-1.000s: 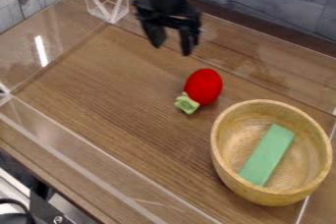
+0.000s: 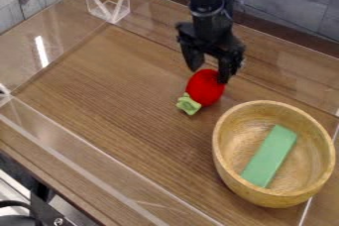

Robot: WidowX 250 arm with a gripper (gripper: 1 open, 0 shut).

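Note:
My dark gripper (image 2: 209, 59) hangs over a red object (image 2: 204, 88) with a green top, like a strawberry or pepper toy, lying on the wooden table. Its fingers point down just above the red object; whether they are open or shut is hard to tell.
A yellow bowl (image 2: 233, 156) holding a green block (image 2: 271, 156) sits at the lower right. Clear plastic pieces are at the upper left edge. The left and middle of the table (image 2: 93, 101) are clear.
My gripper has moved right from the upper middle and come lower, to just over the red object.

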